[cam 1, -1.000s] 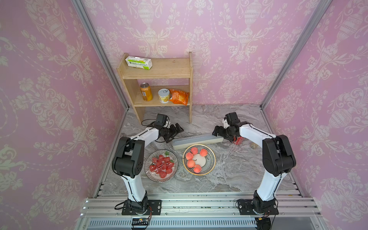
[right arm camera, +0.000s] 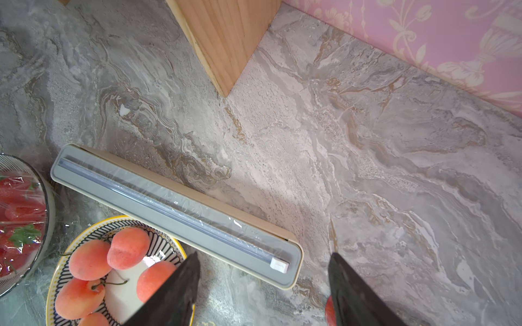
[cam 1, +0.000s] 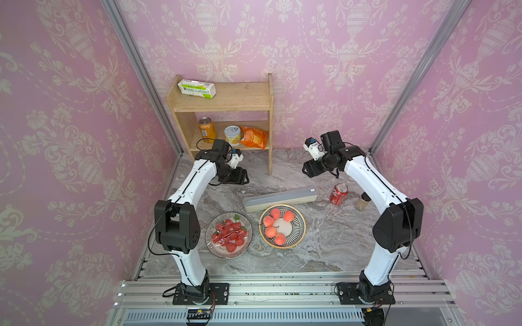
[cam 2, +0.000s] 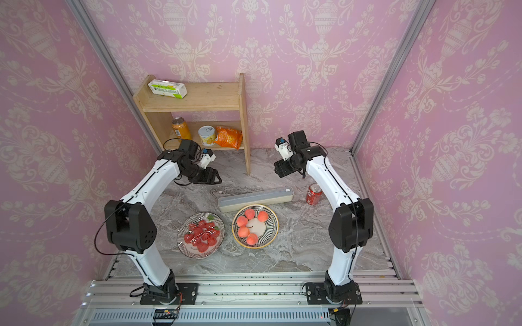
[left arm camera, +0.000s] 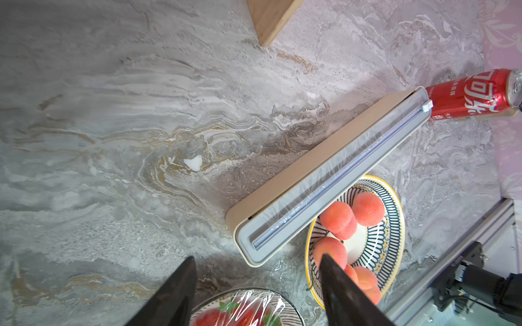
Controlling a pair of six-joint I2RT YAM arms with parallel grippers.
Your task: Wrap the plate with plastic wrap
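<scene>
Clear film stretches over the plate of red fruit, whose shiny creases show in the right wrist view. Just behind the peach plate lies the long plastic wrap dispenser, with film under its lid and a small white slider at its right end. My left gripper hovers behind the dispenser's left end, its fingers apart and empty. Beyond the right end, my right gripper is raised above the table, also open, with nothing between its fingers. Neither gripper touches the dispenser or the plates.
A wooden shelf with a box, cans and an orange bag stands at the back left. To the right are a red can and a small jar. Bare marble lies behind the dispenser.
Both arms have lifted and drawn back from the dispenser's ends, the right one uncovering the red can. The dispenser and both plates look nearly unmoved.
</scene>
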